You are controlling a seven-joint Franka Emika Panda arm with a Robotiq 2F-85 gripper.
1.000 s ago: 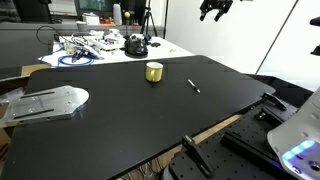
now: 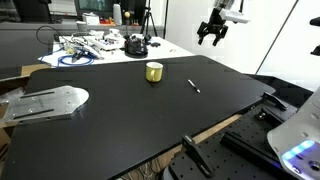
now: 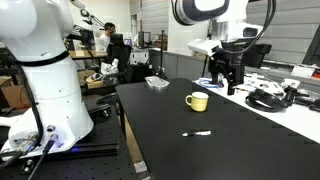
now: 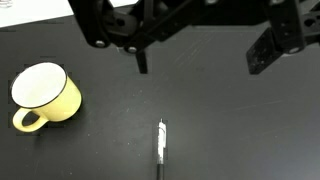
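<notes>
A yellow mug (image 2: pixel 154 72) with a pale inside stands upright on the black table (image 2: pixel 120 115); its handle shows in the wrist view, where the mug (image 4: pixel 63 101) is at the left. A thin dark marker with a white end (image 2: pixel 194 87) lies flat, apart from the mug. In the wrist view this marker (image 4: pixel 161 150) is at the lower middle, below the gap between my fingers. My gripper (image 2: pixel 209 42) is above the table and open, its dark fingers (image 4: pixel 262 56) wide apart with only bare table seen between them.
A silvery flat tray (image 2: pixel 50 104) lies on the table's left side in exterior view 1. Cables and tools clutter a white surface (image 2: pixel 105 47) behind. The tabletop around the marker (image 3: pixel 197 133) is clear.
Over the last second my gripper has come down in exterior view 1, staying open. The mug and marker have not moved.
</notes>
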